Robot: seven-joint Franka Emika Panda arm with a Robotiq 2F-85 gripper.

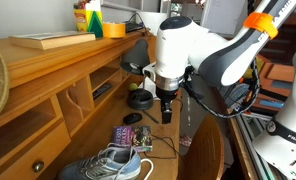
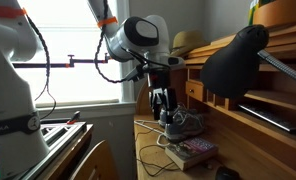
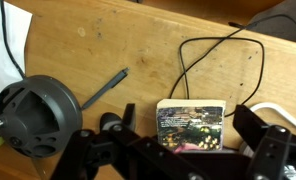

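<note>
My gripper hangs above the desk, its fingers wide apart and nothing held between them. In the wrist view a paperback book (image 3: 190, 128) lies on the wood below, showing in the gap between the fingers. The round black base of a desk lamp sits to the left, and a dark pen-like stick (image 3: 105, 88) lies between it and the book. The first exterior view has the gripper (image 1: 164, 112) over the desk, with the book nearer that camera, beside a grey shoe (image 1: 106, 163).
A thin black cable (image 3: 223, 39) loops across the desk beside the book. A chair back (image 1: 204, 151) stands at the desk's front edge. Shelves with drawers (image 1: 38, 130) line the back, and a dark lamp-like shade (image 2: 231, 60) hangs above the desk.
</note>
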